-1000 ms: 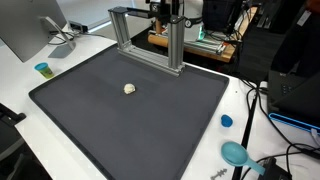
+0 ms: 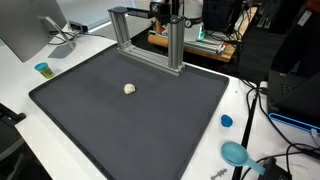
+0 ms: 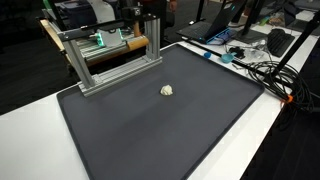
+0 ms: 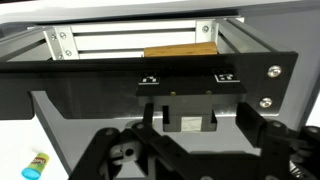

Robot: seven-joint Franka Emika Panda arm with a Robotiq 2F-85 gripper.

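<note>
In the wrist view, my gripper faces a black drawer-like front point(image 4: 90, 90) with a screwed-on black handle point(image 4: 190, 88). The dark fingers stand apart, one toward each side of the handle's lower part, and a small greyish square point(image 4: 190, 123) shows between them. Whether either finger touches the handle cannot be told. Behind the black front, a wooden piece point(image 4: 180, 50) lies inside the metal frame. The arm's end is mostly cut off or hidden behind the silver frame point(image 2: 150, 58) in the first exterior view.
A pale crumpled lump point(image 3: 166, 90) sits on the otherwise clear grey board point(image 3: 150, 130). A green-and-yellow cup point(image 2: 43, 70) stands left of the board. Along the right lie a blue lid point(image 2: 226, 121), a turquoise ladle-like item point(image 2: 240, 156) and dark cables point(image 2: 262, 100).
</note>
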